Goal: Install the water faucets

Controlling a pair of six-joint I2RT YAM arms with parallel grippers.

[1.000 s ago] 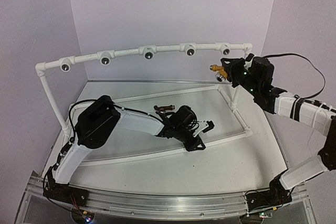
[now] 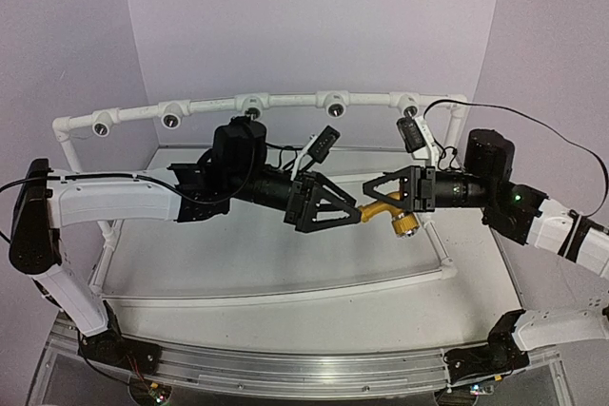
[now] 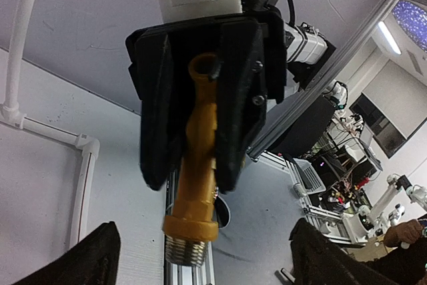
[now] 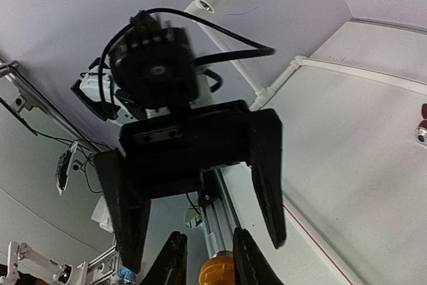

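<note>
A yellow-brown faucet (image 2: 404, 224) is held in the air by my right gripper (image 2: 382, 193), shut on it. In the left wrist view the faucet (image 3: 193, 191) sits between the right gripper's dark fingers (image 3: 239, 105), its threaded end pointing down. My left gripper (image 2: 355, 210) is open, facing the right one, its tips close to the faucet's end. Only blurred left fingers (image 3: 93, 258) show at the bottom corners, wide apart. In the right wrist view a second, brownish faucet (image 4: 423, 128) is cut off by the right edge.
Several white pipe outlets (image 2: 335, 105) line the raised white pipe (image 2: 295, 100) behind both arms. A white pipe frame (image 2: 285, 294) lies on the board. The front strip of the board (image 2: 314, 328) is clear.
The left gripper has swung up and forward to the right gripper. The right gripper, carrying the faucet, has shifted left and slightly down. The pipe frame has also shifted since about a second ago.
</note>
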